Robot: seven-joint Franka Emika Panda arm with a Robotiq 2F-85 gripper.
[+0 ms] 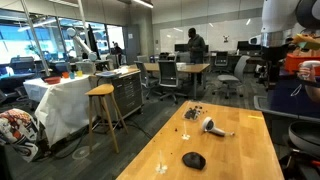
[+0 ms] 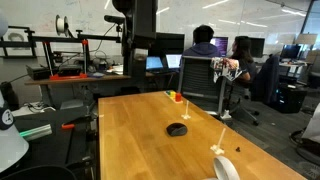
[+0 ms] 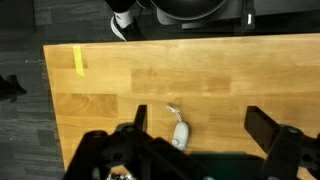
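Observation:
My gripper stands open high over the wooden table, with nothing between its fingers. Below and between the fingers in the wrist view lies a small white elongated object (image 3: pixel 181 135) with a thin pale tip. A black rounded object (image 1: pixel 194 160) rests on the near part of the table in exterior view 1; the same black object (image 2: pixel 177 129) is mid-table in exterior view 2. A white cup-like item (image 1: pixel 212 126) lies on its side farther back. In exterior view 2 a dark part of the arm (image 2: pixel 143 30) blocks the upper left.
Small coloured items (image 2: pixel 178 97) sit at the table's far end in exterior view 2. A strip of yellow tape (image 3: pixel 79 59) marks the tabletop. Much of the wooden surface (image 3: pixel 220 80) is bare. A black chair seat (image 3: pixel 190 5) stands beyond the table edge.

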